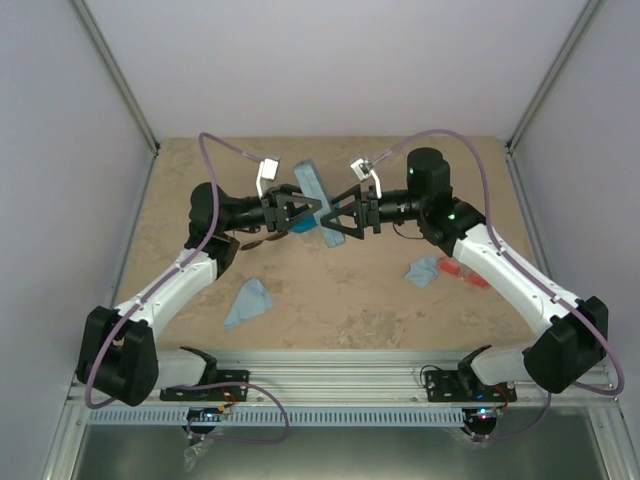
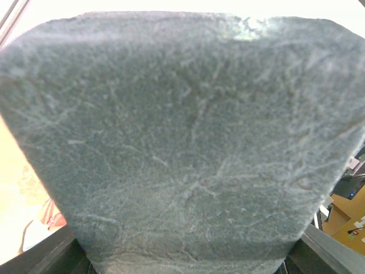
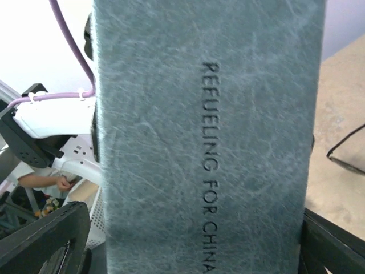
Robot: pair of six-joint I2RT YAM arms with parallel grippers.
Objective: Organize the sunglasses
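Observation:
A long grey-blue glasses case (image 1: 312,182), stamped with lettering on the side seen in the right wrist view, is held up between the two arms. My left gripper (image 1: 312,206) is shut on the case, whose grey face (image 2: 194,142) fills most of the left wrist view. Around the case's lower part stands my right gripper (image 1: 335,218), open, with the case (image 3: 205,142) between its spread fingers. Sunglasses (image 1: 262,241) with dark lenses lie on the table beside the left gripper; another thin dark frame (image 3: 348,157) shows in the right wrist view.
A blue item (image 1: 303,225) lies beneath the case, partly covered. Grey-blue cloths rest at the left (image 1: 249,303) and right (image 1: 422,271); red-and-clear items (image 1: 462,271) sit under the right arm. The table's front middle is clear.

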